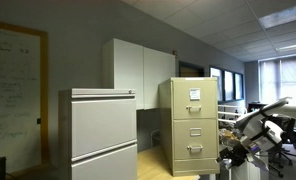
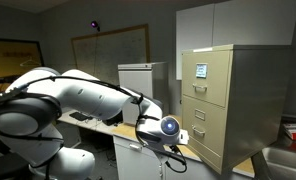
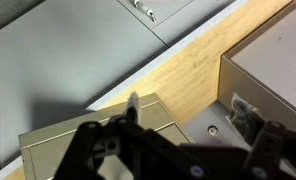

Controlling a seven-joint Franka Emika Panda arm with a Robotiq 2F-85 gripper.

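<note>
My gripper is open in the wrist view, its two fingers wide apart with nothing between them. In the second exterior view the white and black arm (image 2: 80, 92) bends down toward the gripper (image 2: 176, 160), in front of the counter's drawers and left of the tall beige filing cabinet (image 2: 221, 103). The first exterior view has the gripper (image 1: 228, 158) small at the lower right, beside the same beige cabinet (image 1: 191, 125); its fingers are too small to judge there. A grey filing cabinet (image 1: 100, 130) stands farther left, its drawers shut.
White wall cupboards (image 1: 140, 70) hang behind the cabinets. The wooden counter (image 3: 183, 83) shows a bare strip in the wrist view. A metal sink (image 2: 285, 160) lies right of the beige cabinet, and dark cables (image 2: 186, 152) hang around the wrist.
</note>
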